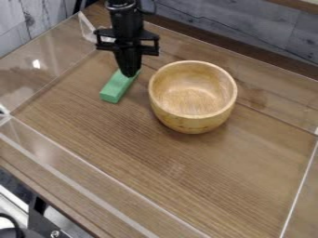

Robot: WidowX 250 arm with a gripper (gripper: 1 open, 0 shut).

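My black gripper (130,65) points down above the far end of a green block (118,87), which lies flat on the wooden table. Its narrow tip looks shut, and I see nothing held in it; whether it touches the block cannot be told. A tan bowl (192,97) stands just to the right of the block and looks empty.
The wooden table (174,186) is clear in front and to the right. A dark wall runs along the back right, and the table's left edge drops away at the lower left.
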